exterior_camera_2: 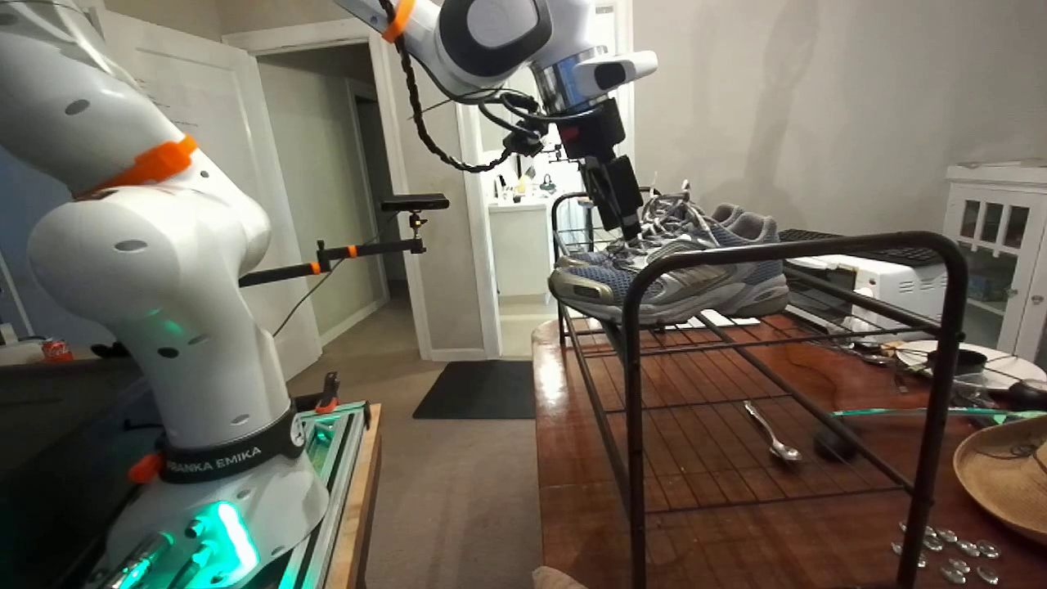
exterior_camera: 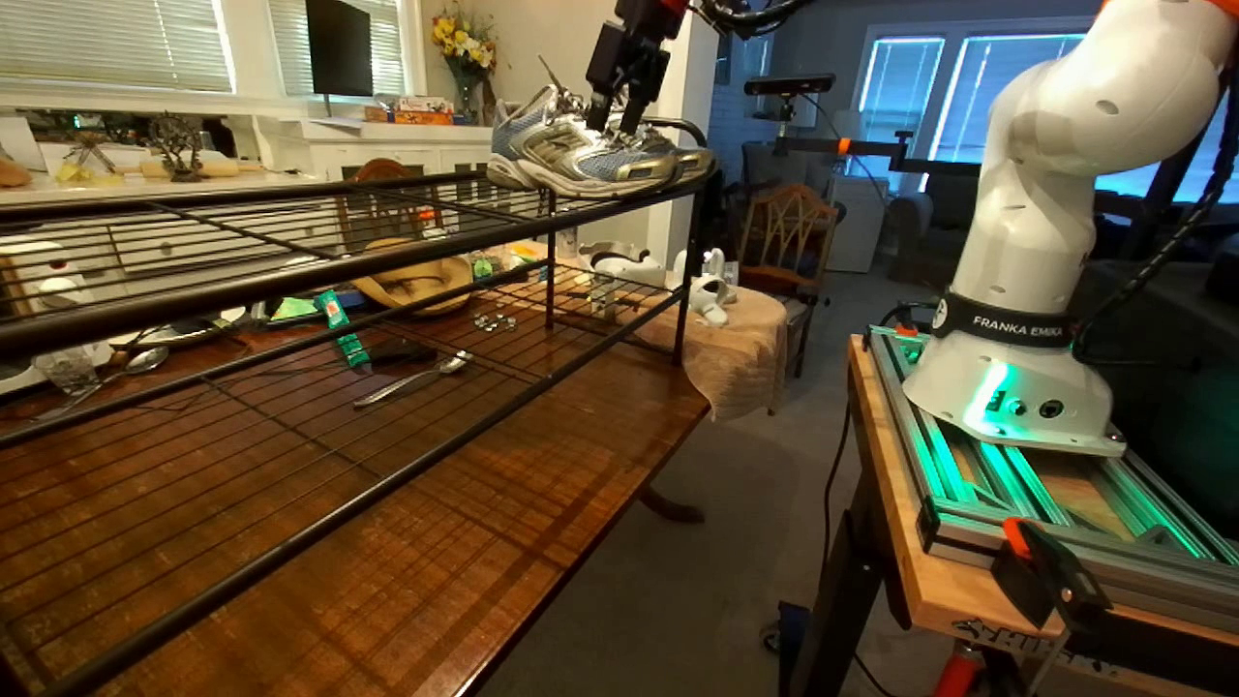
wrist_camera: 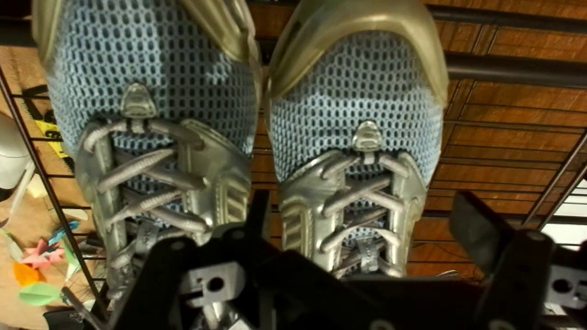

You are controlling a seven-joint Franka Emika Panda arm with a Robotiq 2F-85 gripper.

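A pair of grey-blue and silver running shoes stands side by side on the top shelf of a black wire rack (exterior_camera: 383,257), at one end of it. In the wrist view the left shoe (wrist_camera: 151,71) and the right shoe (wrist_camera: 357,82) have their toes toward the top of the picture. My gripper is open above the right shoe, one finger (wrist_camera: 257,211) over the gap between the shoes, the other finger (wrist_camera: 474,231) past its outer side. In the second exterior view the nearer shoe (exterior_camera_2: 677,285) partly hides the fingertips, so contact cannot be told.
The rack's raised end rail (exterior_camera_2: 785,247) stands close beside the shoes. Its remaining top shelf is bare. Under it, a wooden table (exterior_camera: 465,523) holds a spoon (exterior_camera: 412,381), a straw hat (exterior_camera: 424,283) and small glass pieces (exterior_camera: 496,321).
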